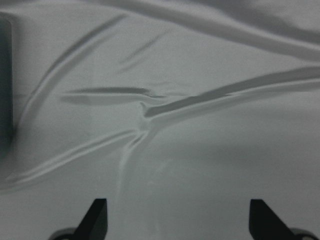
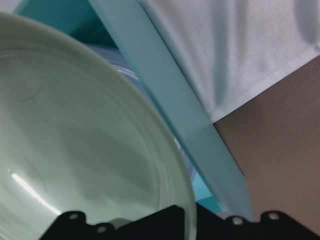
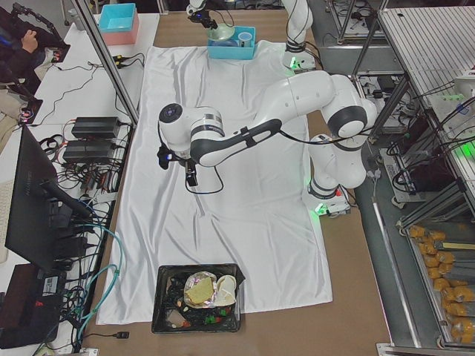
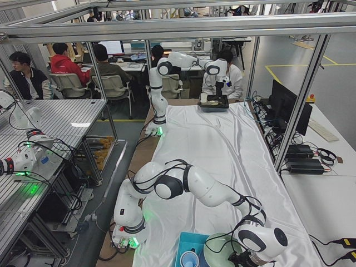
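Note:
A pale green bowl (image 2: 75, 140) is held by its rim in my right gripper, over a light blue bin (image 3: 231, 53) at the far end of the cloth. Inside the bin are a blue dish (image 2: 120, 65) and a light blue cup (image 4: 189, 259). The bowl fills much of the right wrist view, overlapping the bin's edge. My left gripper is open above bare white cloth (image 1: 165, 150), its two fingers wide apart with nothing between them.
A black tray (image 3: 159, 297) with food-like items sits at the near end of the cloth. The middle of the cloth is clear beneath my left arm. A monitor and cables (image 3: 30, 215) line the side table; metal frames stand around.

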